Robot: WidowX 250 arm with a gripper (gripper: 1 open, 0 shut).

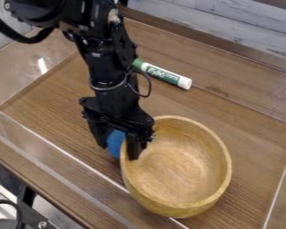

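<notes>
The black gripper [117,134] hangs at the centre, its fingers down over a small blue object [115,143] at the left rim of a wooden bowl [181,174]. The blue object is mostly hidden behind the fingers and bowl. I cannot tell whether the fingers are closed on it.
A white tube with a green left end lies behind the arm on the wooden table [241,116]. The table is clear at the right and left. Its front edge runs along the lower left.
</notes>
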